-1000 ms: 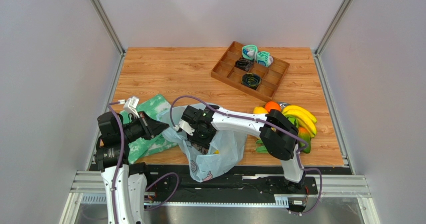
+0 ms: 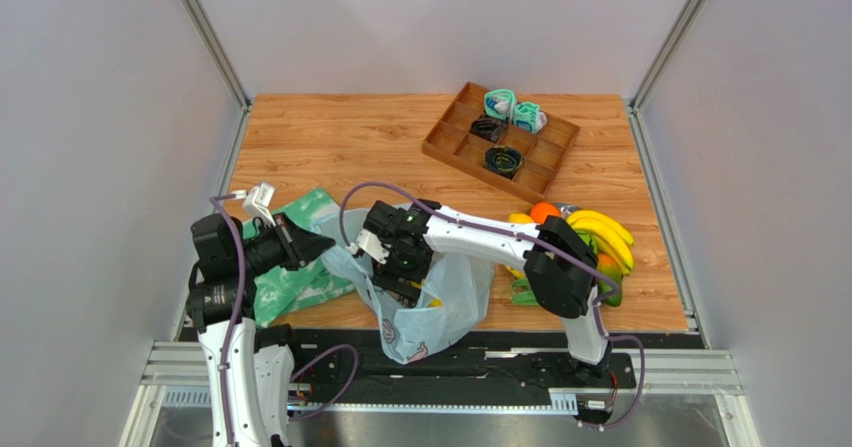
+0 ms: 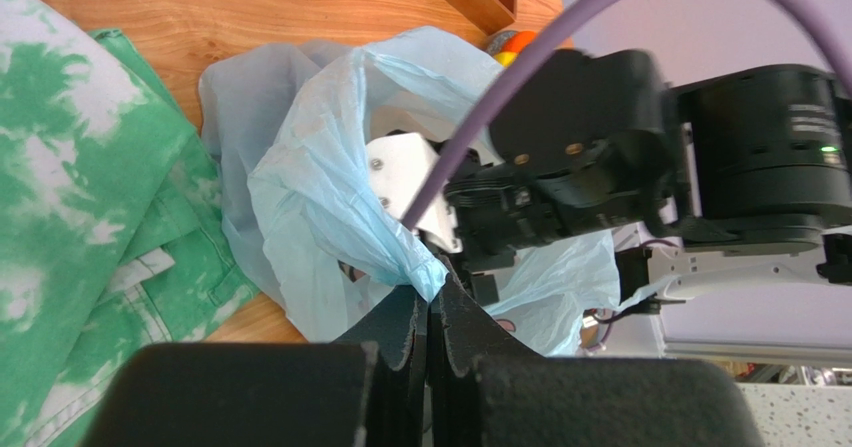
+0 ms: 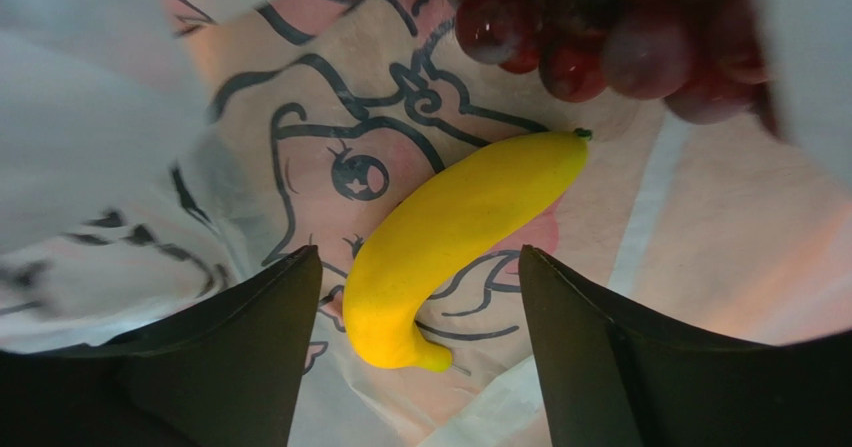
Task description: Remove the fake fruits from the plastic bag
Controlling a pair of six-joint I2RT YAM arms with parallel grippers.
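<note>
My left gripper is shut at the rim of the light blue plastic bag (image 2: pixel 450 317), with a gathered corner of film at its fingertips. My right gripper is down inside the bag, open around a yellow banana-shaped fruit (image 4: pixel 450 227) lying on the printed film; whether it touches the fruit I cannot tell. Red grapes (image 4: pixel 590 37) lie at the top of the right wrist view.
Fruits, including bananas (image 2: pixel 610 232) and an orange (image 2: pixel 545 210), lie at the table's right. A wooden compartment tray (image 2: pixel 445 142) stands at the back; green cloth (image 2: pixel 295 287) lies left. The back-left table is clear.
Over the last second my right gripper has moved up about 2 cm, still inside the bag. My left gripper has moved slightly toward the back and up.
</note>
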